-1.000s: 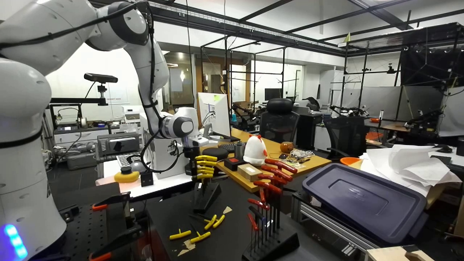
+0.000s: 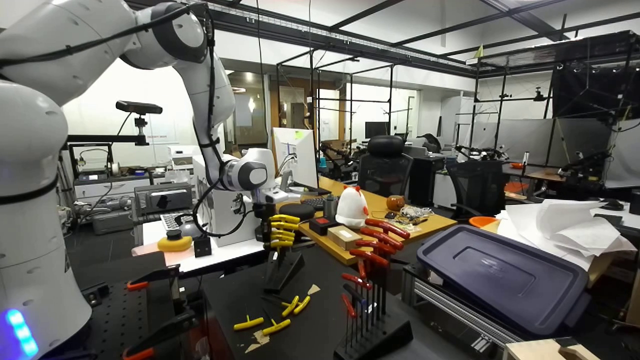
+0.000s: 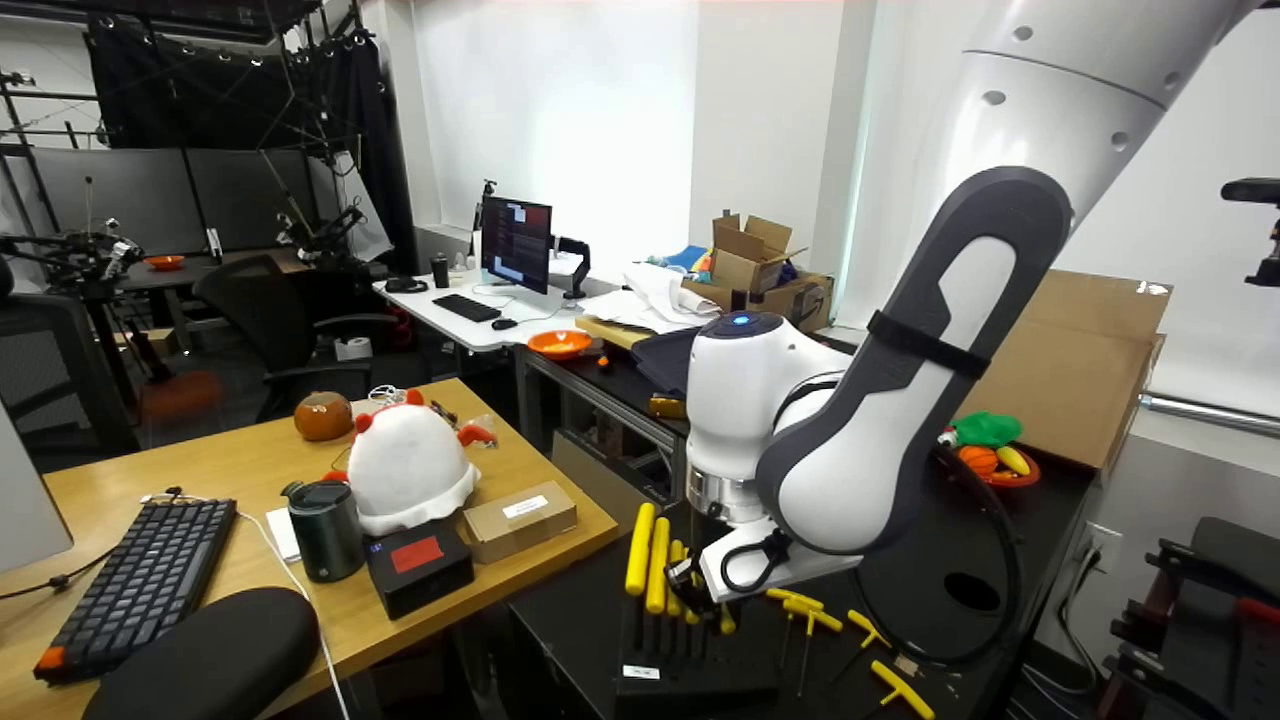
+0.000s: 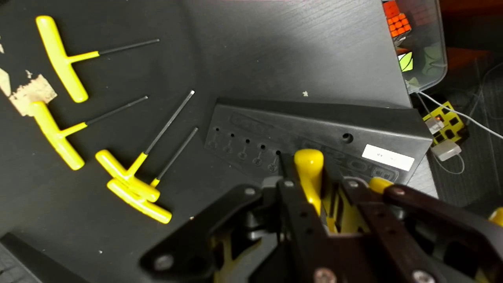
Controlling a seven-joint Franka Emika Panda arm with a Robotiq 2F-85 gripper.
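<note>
My gripper is shut on a yellow T-handle hex key (image 4: 309,165), with one finger on each side of its handle. Beneath it in the wrist view lies the black sloped holder (image 4: 278,115), where a row of empty holes shows at the left. More yellow handles (image 3: 642,550) stand at the holder, close beside the gripper. Whether the held key's shaft sits in a hole is hidden by the fingers. Several loose yellow T-handle keys (image 4: 59,59) lie on the black table, left of the holder in the wrist view.
In exterior view 1, a second holder with red-handled keys (image 2: 384,235) stands nearer the camera. A clear bin (image 4: 436,56) with puzzle cubes is by the table edge. Bare table (image 4: 264,47) shows above the holder in the wrist view.
Hardly anything differs in exterior view 1. The arm has shifted very slightly at most, and the gripper remains at the yellow handles; the loose keys lie as before.
</note>
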